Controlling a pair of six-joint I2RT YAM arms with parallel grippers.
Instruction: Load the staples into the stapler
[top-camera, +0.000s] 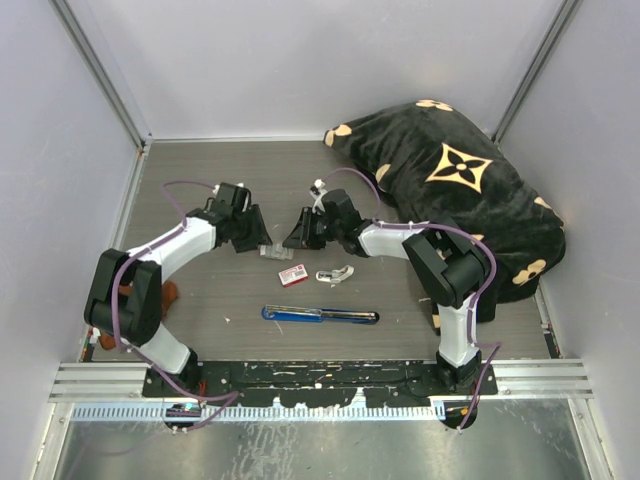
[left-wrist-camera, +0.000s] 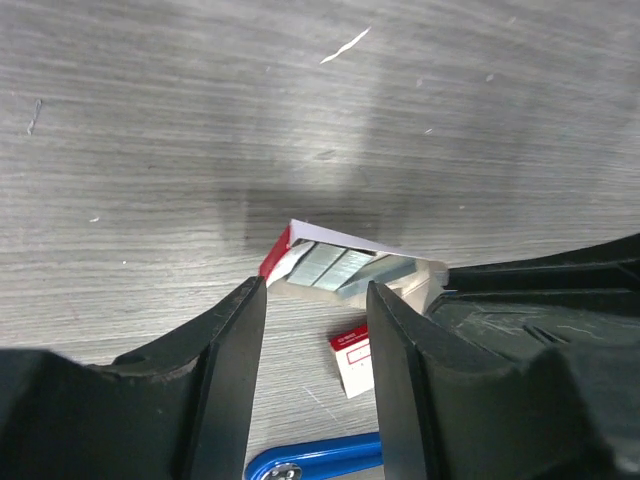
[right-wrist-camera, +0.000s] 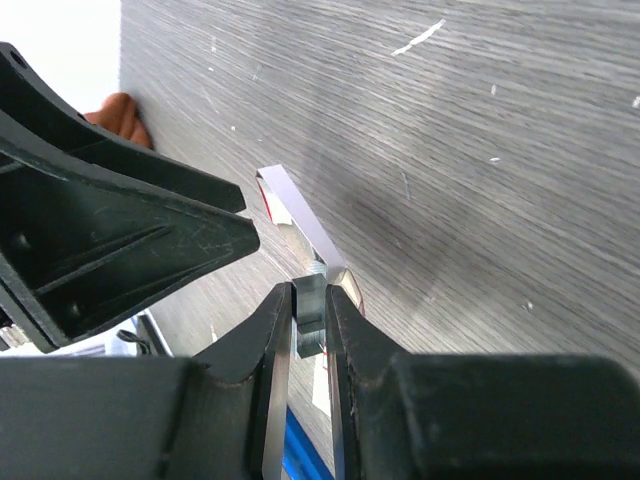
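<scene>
An opened paper box with grey staple strips inside lies between my two grippers. My left gripper stands open, its fingertips apart near the box's front side. At the box's other end is my right gripper, open with a narrow gap. A grey staple piece shows in line with that gap; whether the fingers touch it I cannot tell. In the top view the long blue stapler lies spread open, its silver part showing.
A red and white box lies just in front of the grippers. Right of it is a small white and grey tool. A dark patterned cushion fills the back right. The table's left back is clear.
</scene>
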